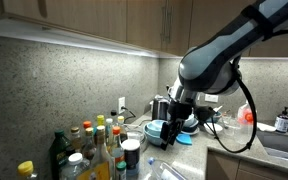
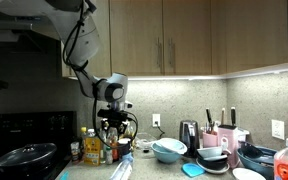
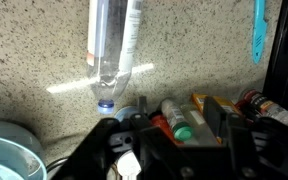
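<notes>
My gripper is open in the wrist view, its dark fingers wide apart with nothing held between them. In exterior view 1 the gripper [image 1: 170, 137] hangs above the counter, just beyond the bottle group. A clear bottle with a blue tip [image 3: 108, 50] lies on the speckled counter, apart from the fingers. Its body shows at the lower edge of exterior view 1 as a pale clear shape [image 1: 167, 171]. Below the fingers in the wrist view are a green-capped bottle [image 3: 176, 117] and a yellow-orange package [image 3: 199, 101].
Several bottles [image 1: 101, 158] crowd the wall side, beside a white-and-dark cup [image 1: 132, 152]. Light-blue bowls [image 2: 168, 149] stand farther along the counter. A dark pan [image 2: 27, 157] rests on the stove. Bare counter [image 3: 194, 40] surrounds the clear bottle.
</notes>
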